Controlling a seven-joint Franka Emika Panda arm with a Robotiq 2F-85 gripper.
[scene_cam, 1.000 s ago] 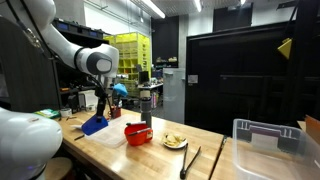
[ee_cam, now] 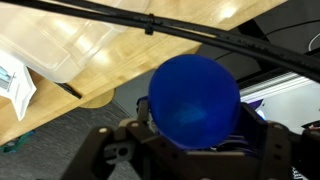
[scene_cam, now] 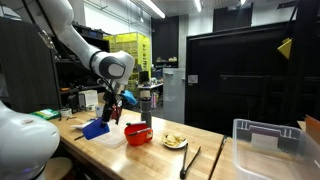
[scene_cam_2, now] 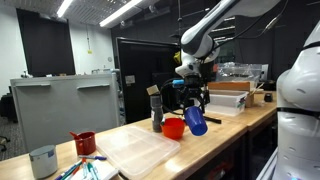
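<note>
A blue cup sits between the fingers of my gripper in the wrist view, its round end facing the camera. My gripper is shut on it. In exterior view 2 the blue cup hangs tilted beside the table's edge, below the arm's wrist. Exterior view 1 shows the blue cup low at the left, near the table's near edge. A red bowl stands on the table; in exterior view 2 the red bowl is just left of the cup.
A clear shallow tray lies on the wooden table. A plate of yellowish pieces and a dark stick-like tool are nearby. A large clear bin stands at the right. Pens, a red mug and a grey pot occupy one end.
The arm's wrist has shifted right and a little lower in exterior view 1. The blue cup has moved slightly and stays in the gripper.
</note>
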